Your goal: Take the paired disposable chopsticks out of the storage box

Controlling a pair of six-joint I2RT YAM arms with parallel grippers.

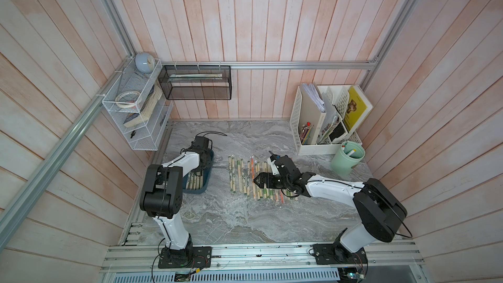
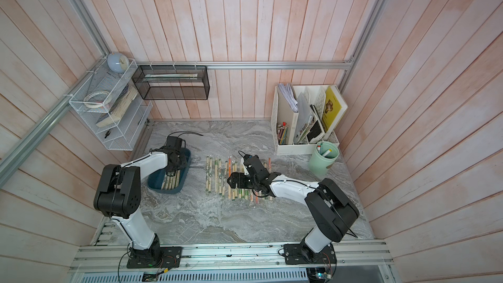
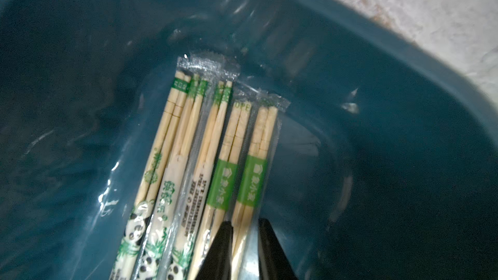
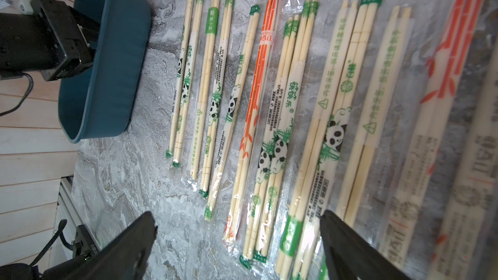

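Observation:
The blue storage box (image 1: 208, 176) stands on the left of the table. Several wrapped chopstick pairs lie side by side on its floor in the left wrist view. My left gripper reaches into the box, its fingertips slightly apart over the rightmost pair (image 3: 253, 176), which has a green band. That pair's lower end runs between the fingers; no firm contact is visible. Loose on the table, more wrapped pairs (image 4: 275, 145) lie in a row. Over that row my right gripper is wide open, its fingers not closed on any pair.
A white file holder (image 1: 319, 149) and a green cup (image 1: 345, 163) stand at the back right. The black mesh basket (image 1: 196, 93) hangs on the rear rail, beside a white wire rack (image 1: 146, 139). The front of the table is clear.

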